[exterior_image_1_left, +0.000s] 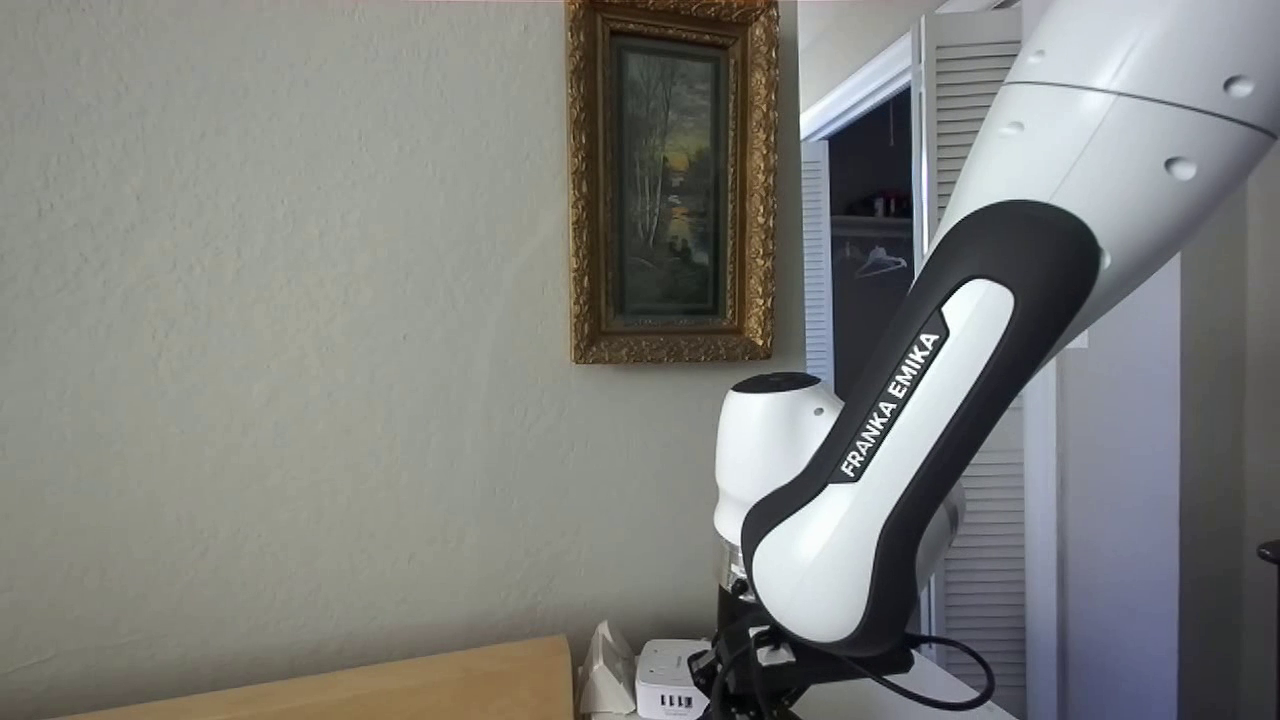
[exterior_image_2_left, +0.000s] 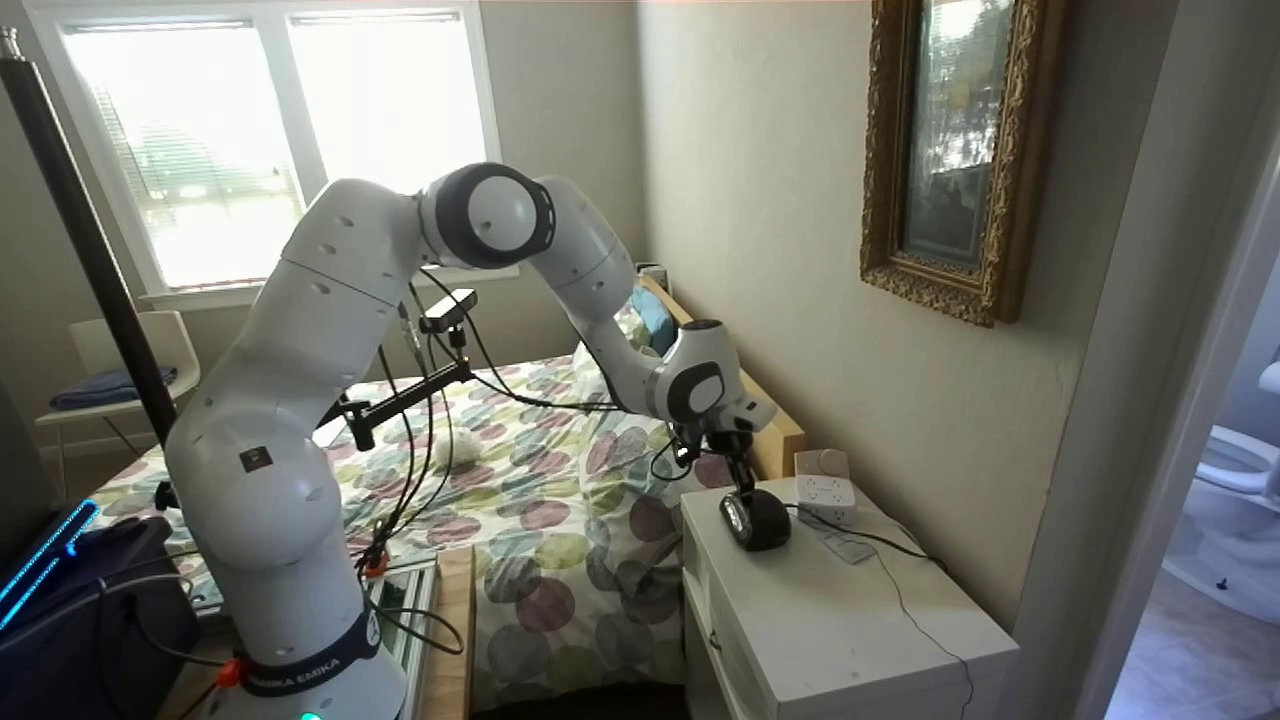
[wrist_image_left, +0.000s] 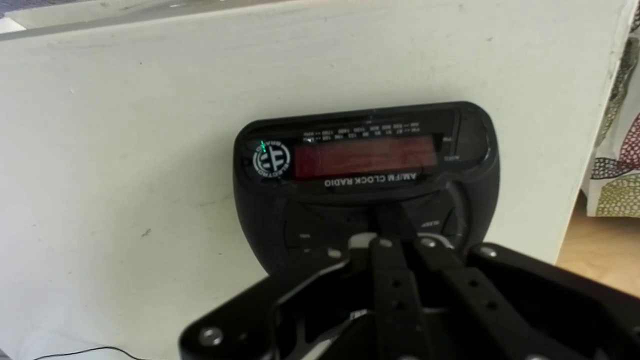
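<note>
A black AM/FM clock radio (wrist_image_left: 366, 159) with a dark red display lies on the white cabinet top (wrist_image_left: 120, 150) in the wrist view. My gripper is shut, its dark fingertips over the radio's button area. Nothing shows between the fingers. Whether they touch the buttons I cannot tell. In exterior view 2 the radio (exterior_image_2_left: 756, 518) stands near the cabinet's edge, beneath the gripper (exterior_image_2_left: 744, 490). The radio and the fingertips are out of sight in exterior view 1.
A white power strip (exterior_image_2_left: 825, 494) stands behind the radio near the wall, and a thin cable (exterior_image_2_left: 894, 576) crosses the cabinet. The bed (exterior_image_2_left: 540, 564) lies alongside. A framed picture (exterior_image_2_left: 960, 156) hangs above. The cabinet's front part is clear.
</note>
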